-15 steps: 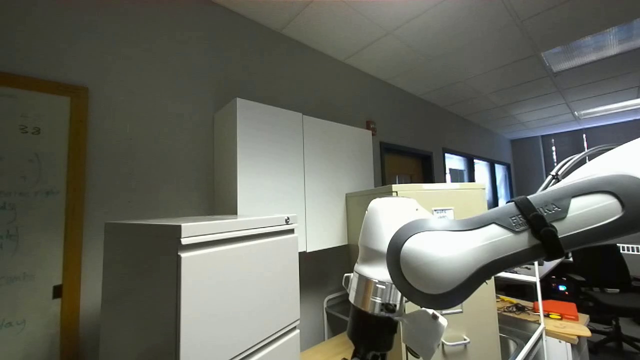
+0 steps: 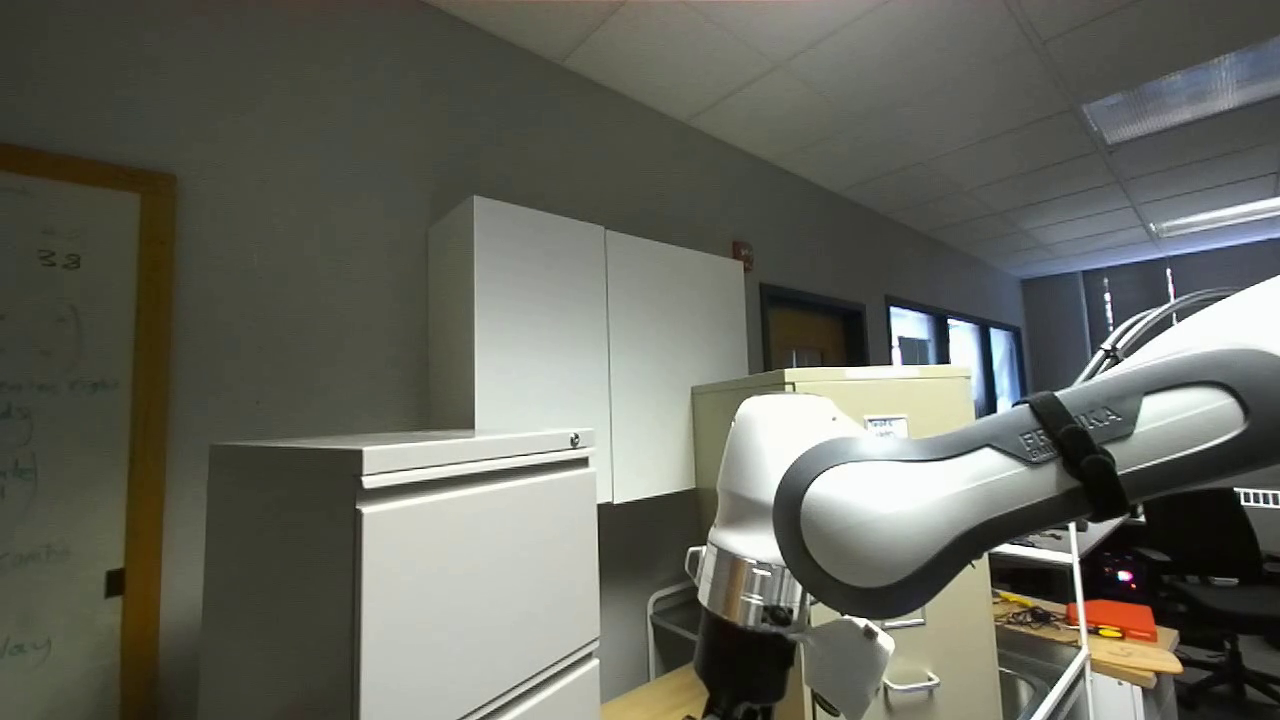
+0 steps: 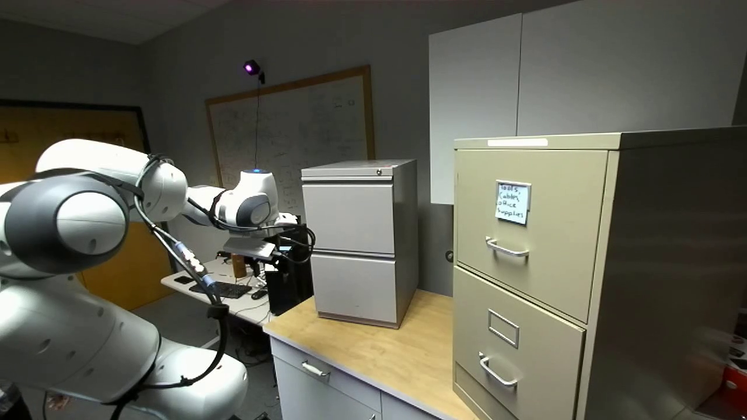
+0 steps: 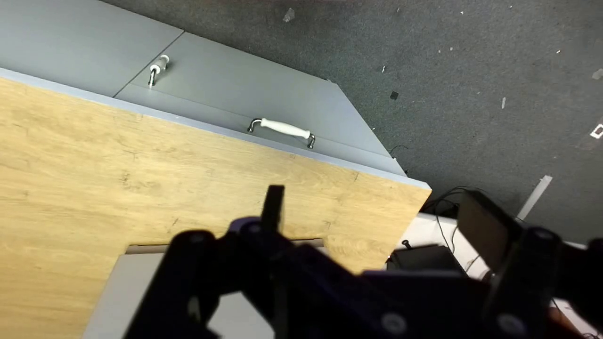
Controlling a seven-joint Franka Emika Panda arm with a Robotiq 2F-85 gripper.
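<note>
Across the bottom of the wrist view spreads my gripper, dark and blurred. Whether it is open or shut cannot be made out, and no held object shows. Below it is part of the grey two-drawer cabinet (image 3: 352, 217), whose drawers are shut in exterior view 2. In that view the arm's white wrist (image 3: 253, 196) is left of this cabinet. Exterior view 1 cuts the gripper off at the bottom edge. Under the wooden counter (image 4: 169, 164), the grey drawer has a white handle (image 4: 285, 129); drawer and cupboard fronts are shut.
A beige filing cabinet (image 3: 529, 231) with metal handles stands on the counter's right, with bare wood between the cabinets. White wall cupboards (image 2: 540, 348) hang behind. A desk with a keyboard (image 3: 220, 290) lies beyond the counter's left end. The counter's front stretch is clear.
</note>
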